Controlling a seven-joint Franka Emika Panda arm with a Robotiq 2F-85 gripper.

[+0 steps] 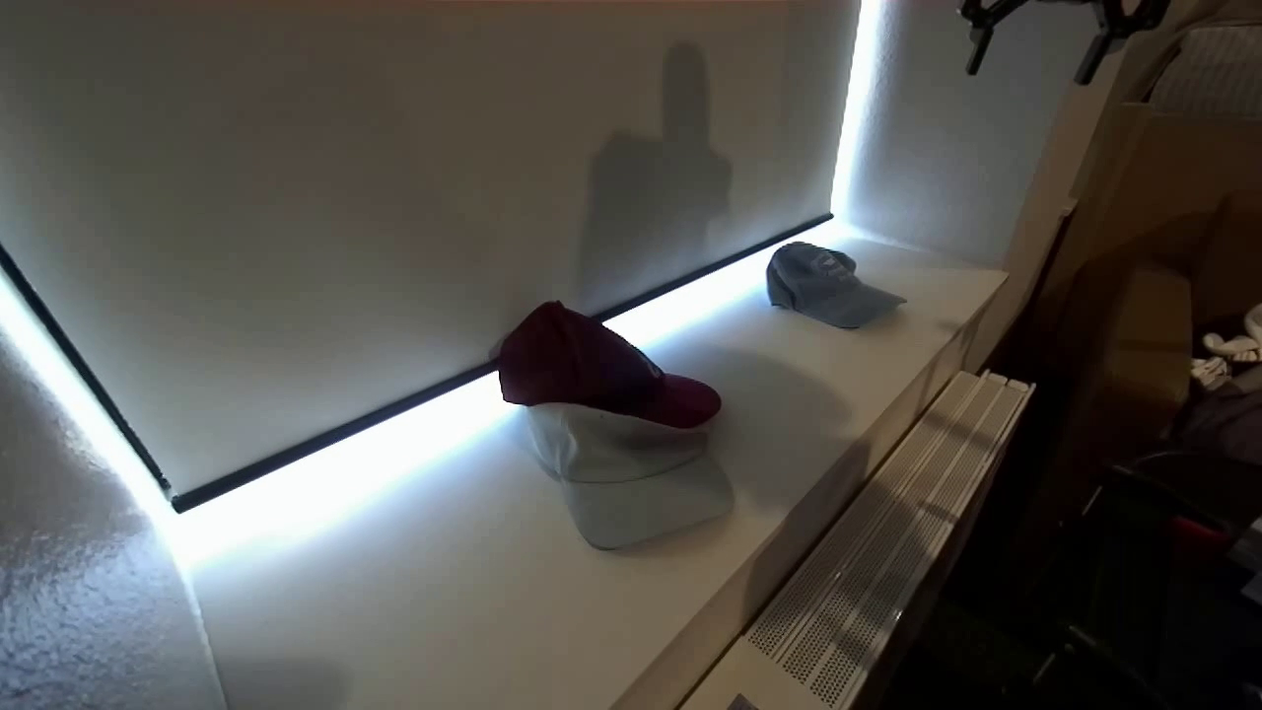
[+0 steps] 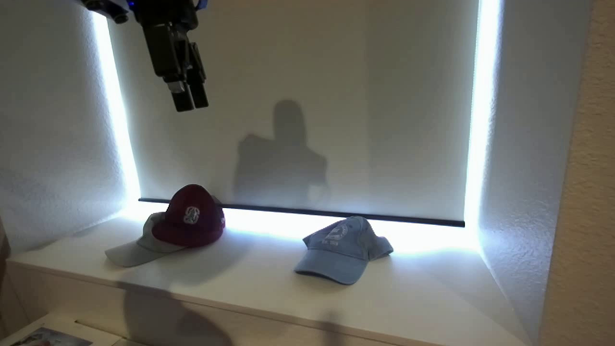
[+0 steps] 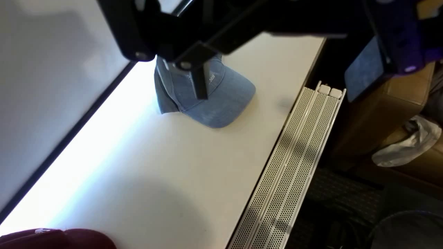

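Observation:
My gripper (image 1: 1032, 64) hangs high at the upper right of exterior view 1, its fingers well apart and nothing between them. One finger (image 3: 200, 85) overlaps the blue-grey cap in the wrist view. That cap (image 2: 337, 253) rests on the white sill, clear of the gripper, which is far above. A maroon cap (image 1: 580, 367) is stacked on a pale grey-white cap (image 1: 645, 503), partly covering it. In exterior view 2 this stack stands at the left, and the maroon cap (image 2: 193, 216) shows a white emblem in front.
The white sill (image 1: 438, 615) has free room between the stack and the blue-grey cap. A pulled-down blind (image 2: 403, 115) closes off the back. Below the front edge runs a slotted radiator (image 3: 292, 166). Brown furniture (image 1: 1148, 343) stands at the right.

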